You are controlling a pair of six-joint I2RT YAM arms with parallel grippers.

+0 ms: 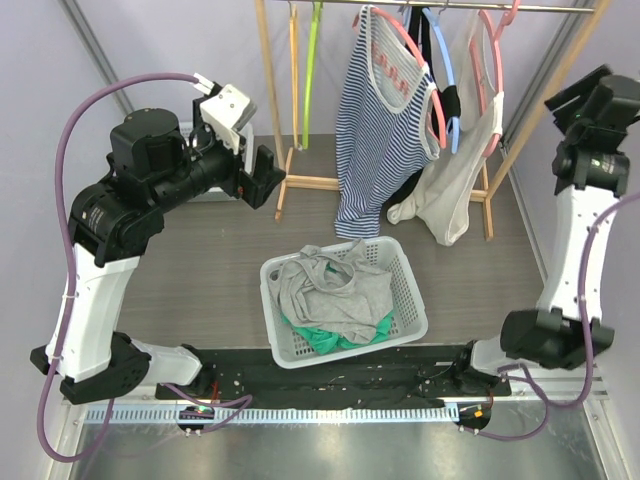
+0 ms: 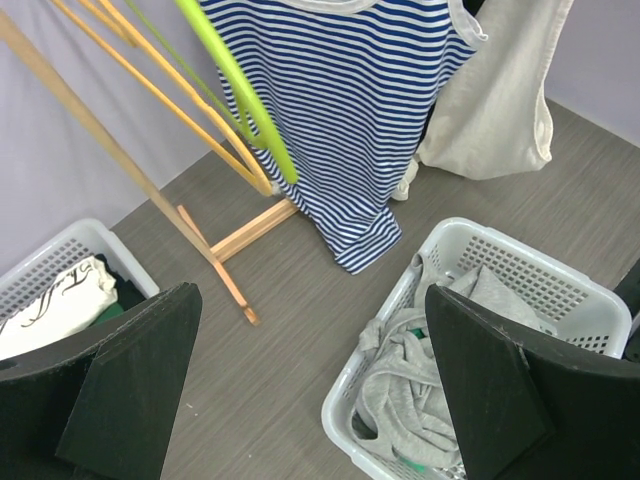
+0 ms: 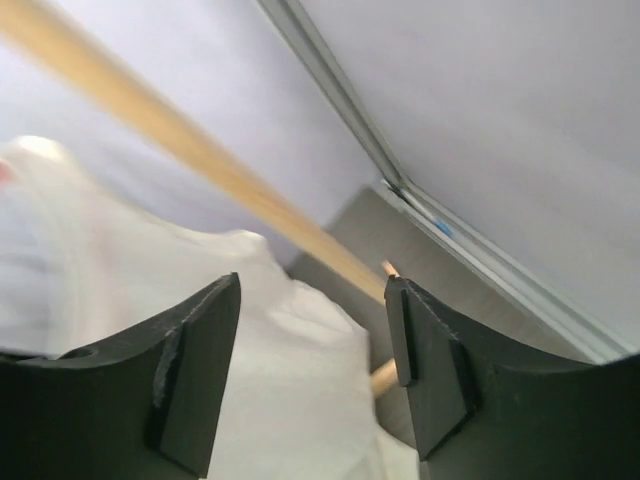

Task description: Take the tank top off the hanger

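A navy-and-white striped tank top (image 1: 375,130) hangs from a pink hanger (image 1: 405,40) on the rack rail. To its right, a cream tank top (image 1: 450,180) hangs on another pink hanger (image 1: 497,80). A black garment (image 1: 440,65) on a blue hanger (image 1: 447,75) is mostly hidden between them. My left gripper (image 1: 265,180) stands open left of the striped top, with nothing between its fingers. Out by the right wall, my right gripper (image 1: 575,98) is blurred. The right wrist view shows its fingers (image 3: 205,350) apart and empty, the cream cloth (image 3: 285,400) beyond them.
A grey basket (image 1: 408,275) with grey and green clothes sits on the floor below. Empty green (image 1: 311,75) and wooden (image 1: 294,70) hangers hang at the rail's left. A wooden rack post (image 1: 555,80) stands between the cream top and my right gripper.
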